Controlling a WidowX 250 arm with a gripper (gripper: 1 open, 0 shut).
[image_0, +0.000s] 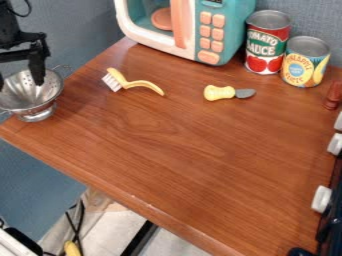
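Observation:
At the upper left edge, the black gripper (36, 62) hangs pointing down over a metal colander (30, 98), which sits at the table's left corner; whether its fingers are open or shut is too small to tell. To the right lie a yellow brush (135, 83) with white bristles and a small yellow-handled tool (219, 92) with a grey head.
A teal toy microwave (234, 30), a tomato sauce can (266, 47) and a yellow can (305, 66) stand along the back. A red shaker (334, 96) and dark equipment line the right edge. The middle of the wooden table (201, 170) is clear.

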